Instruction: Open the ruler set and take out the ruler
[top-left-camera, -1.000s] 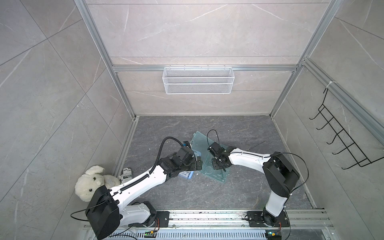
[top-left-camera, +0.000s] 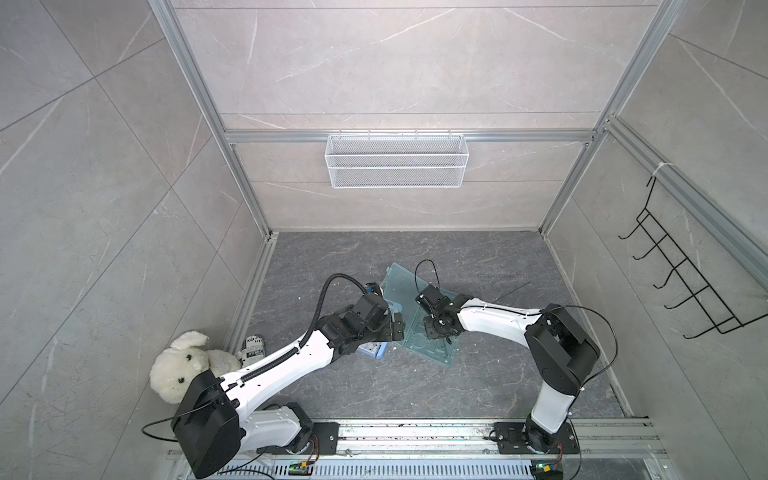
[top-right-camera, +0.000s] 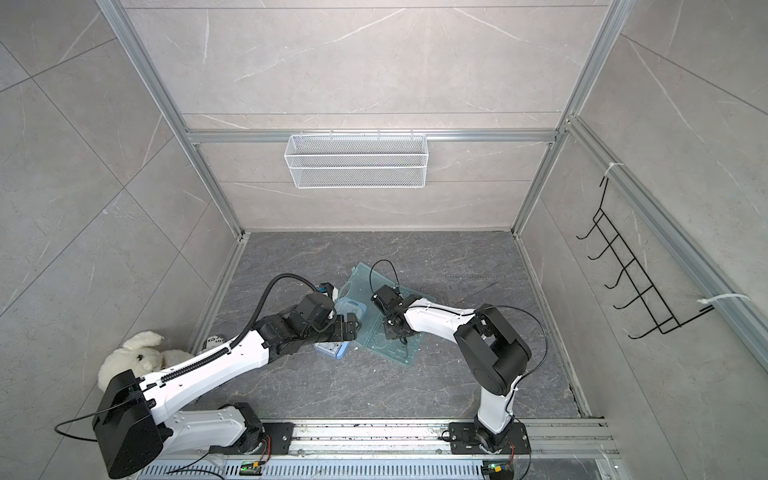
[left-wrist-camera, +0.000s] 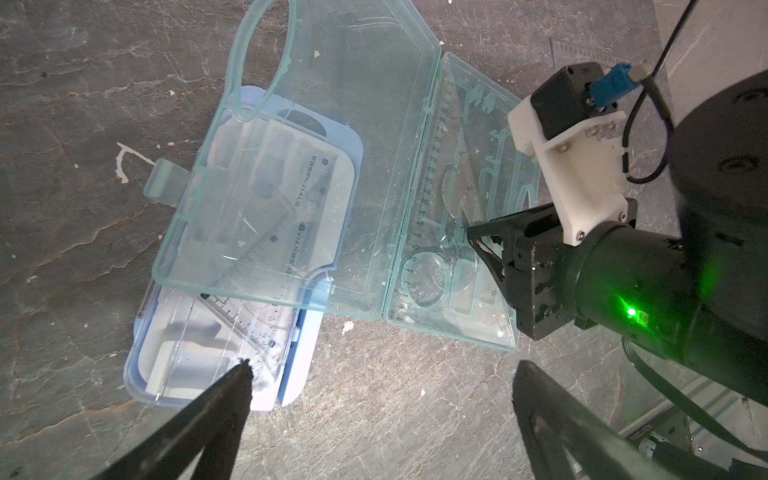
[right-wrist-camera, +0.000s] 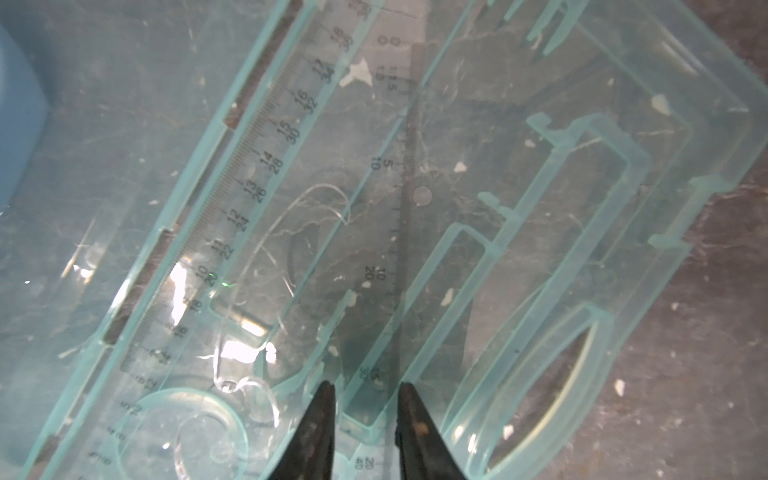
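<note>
A translucent teal ruler case lies spread open, its lid (left-wrist-camera: 336, 160) to the left and its tray (left-wrist-camera: 448, 320) to the right. Clear measuring pieces sit in the tray, including a ruler (right-wrist-camera: 272, 160) along the hinge and another scaled clear piece (right-wrist-camera: 388, 272) running toward my right fingers. My right gripper points down at the tray, fingertips a short gap apart; part of that scaled piece shows between them, and I cannot tell whether they touch it. My left gripper hangs wide open and empty above the floor by the case.
Partly under the lid lies a blue-and-white stationery case (left-wrist-camera: 200, 352). A clear scaled strip (left-wrist-camera: 576, 52) lies on the floor beyond the tray. A white plush toy (top-left-camera: 184, 368) sits at far left, a wire basket (top-left-camera: 396, 160) hangs behind. The floor at back left is free.
Both arms and the case look almost the same as before; the right arm has shifted only very slightly.
</note>
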